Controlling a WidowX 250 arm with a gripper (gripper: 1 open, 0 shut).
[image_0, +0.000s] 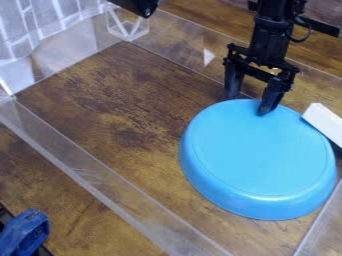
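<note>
My black gripper reaches down from the top right to the far edge of a large blue round plastic lid or bowl, upturned or flat on the wooden surface. Its fingertips are at or just over that rim; whether they grip it or are open around nothing is unclear.
A white object sits at the right beside the blue disc. Clear plastic walls border the wooden floor. A blue object lies at the bottom left, and the left of the floor is bare.
</note>
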